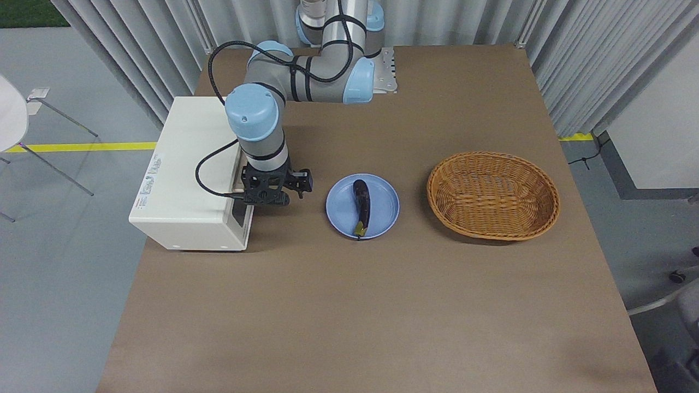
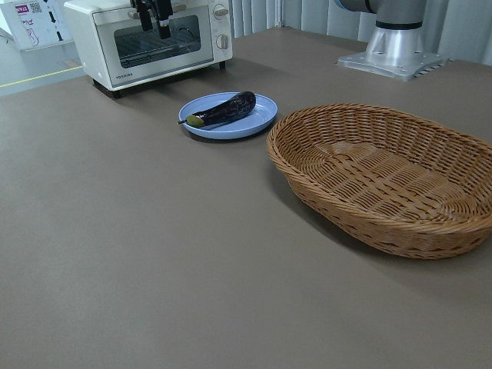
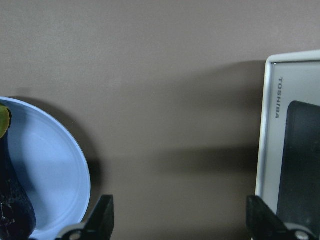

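A dark eggplant [image 1: 361, 204] with a green stem end lies on a light blue plate [image 1: 386, 206], also seen beside the white Toshiba toaster oven [image 2: 146, 69] in the left camera view. My black gripper hangs in front of the oven's upper part, left of and above the plate in the front view. In the wrist view its two fingers are apart with bare tabletop between them, the plate off to the left and the oven's front to the right.
An oval wicker basket [image 1: 492, 195] sits to the right of the plate. The near part of the brown table [image 1: 386, 314] is clear.
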